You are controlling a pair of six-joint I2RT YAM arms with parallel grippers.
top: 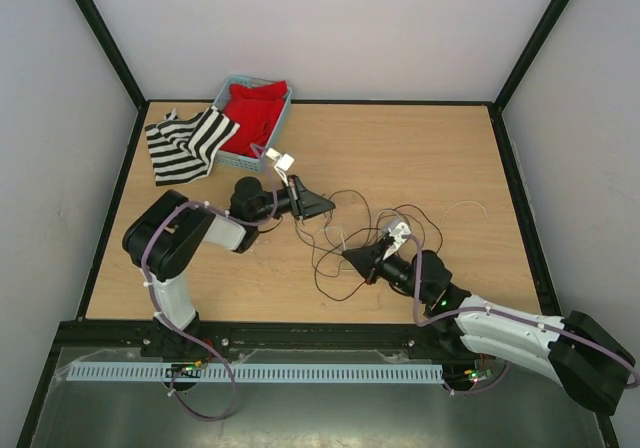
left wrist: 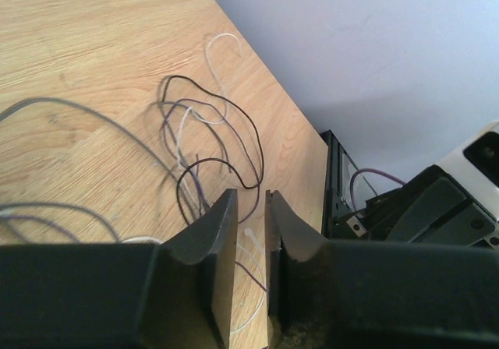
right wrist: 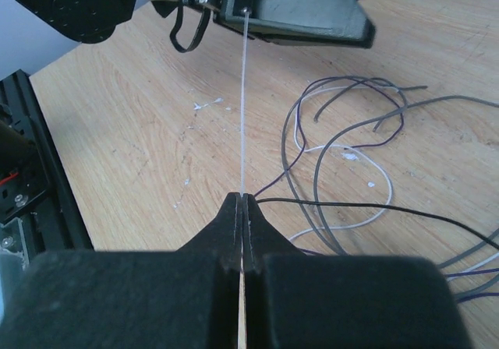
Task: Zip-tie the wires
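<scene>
A tangle of black, grey, purple and white wires [top: 325,278] lies on the table under both arms, with its loops clear in the left wrist view, too. My right gripper is shut on the lower end of a thin white zip tie [right wrist: 243,107]. From there the tie rises straight, its small tip overlapping the left gripper [top: 332,207] in the right wrist view. The left fingers [left wrist: 204,255] stand slightly apart, so that gripper is open. Pale strands show through its gap, and whether the tie touches it cannot be told.
A blue basket [top: 218,99] with a red cloth [top: 255,118] stands at the back left, beside a black-and-white striped cloth [top: 180,148]. The back right of the table [top: 400,148] is bare. Small white scraps [right wrist: 207,103] lie near the wires.
</scene>
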